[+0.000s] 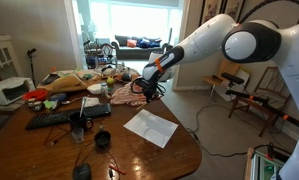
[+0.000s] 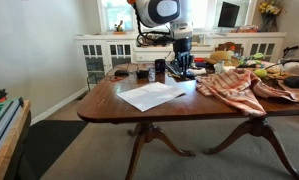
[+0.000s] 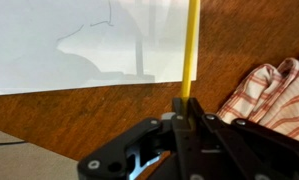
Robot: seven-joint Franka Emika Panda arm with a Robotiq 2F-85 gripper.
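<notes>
My gripper is shut on a yellow pencil [image 3: 192, 45], which stretches away from the fingers toward the top of the wrist view. Beneath it lies a white sheet of paper [image 3: 89, 60] bearing a few thin dark marks. The same paper [image 1: 150, 125] rests flat on the wooden table in exterior view 1, with the gripper [image 1: 152, 96] above its far edge. From the wrist, the pencil overlaps the paper's right edge; whether its tip touches anything cannot be told.
A red-and-white striped cloth [image 3: 279, 97] lies beside the paper. Dark cups [image 1: 102, 138], a keyboard [image 1: 51, 119] and cables occupy the table's left side; various items crowd its far end. Bare wood [image 1: 154, 160] shows in front of the paper.
</notes>
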